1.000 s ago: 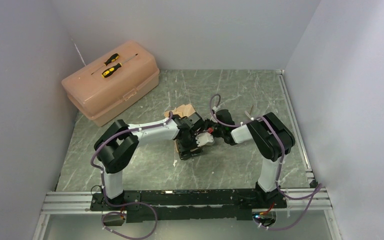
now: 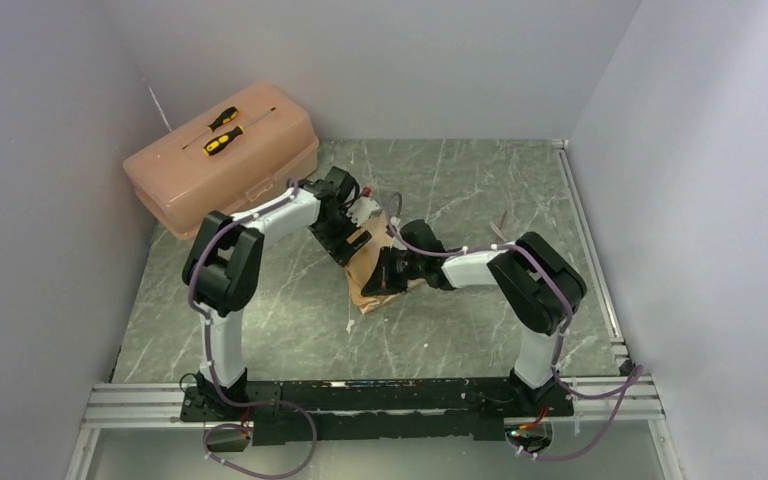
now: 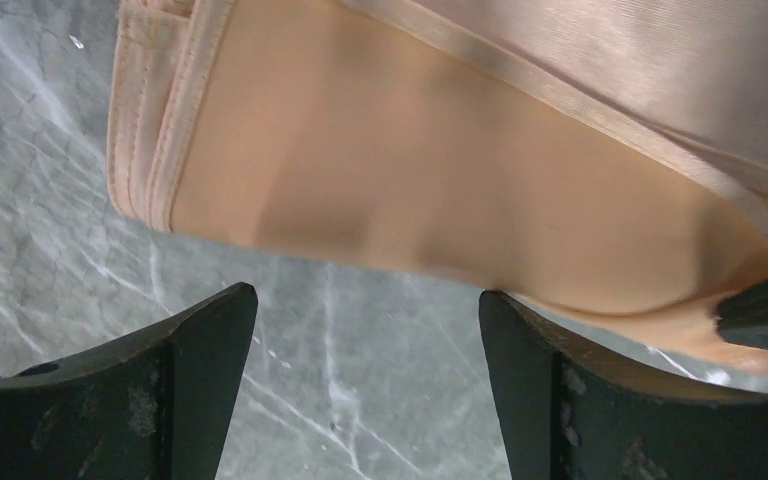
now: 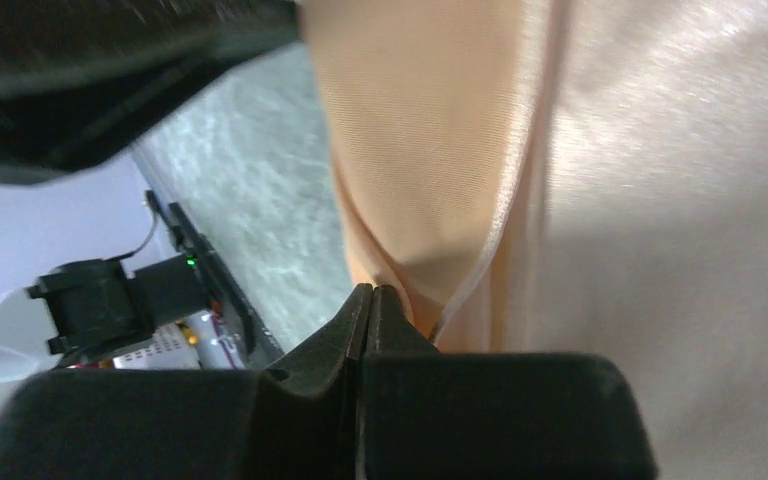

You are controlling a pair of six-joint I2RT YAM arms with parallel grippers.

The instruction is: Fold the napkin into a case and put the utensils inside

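Note:
The beige napkin (image 2: 368, 258) lies folded on the marble table, with stitched edges showing (image 3: 440, 170). My left gripper is open over the napkin's edge, its two fingers apart with bare table between them in the left wrist view. My right gripper is shut, its tips touching or just at a folded edge of the napkin; I cannot tell whether any cloth is between them. In the top view both grippers are close together on the napkin, the left one behind the right.
A pink case (image 2: 220, 170) with two screwdrivers (image 2: 222, 140) on its lid stands at the back left. Thin light utensils (image 2: 500, 225) lie to the right. The table's front and back right are clear.
My left gripper has moved back and left from the napkin's front part. My right gripper has moved left and forward onto the front part of the napkin.

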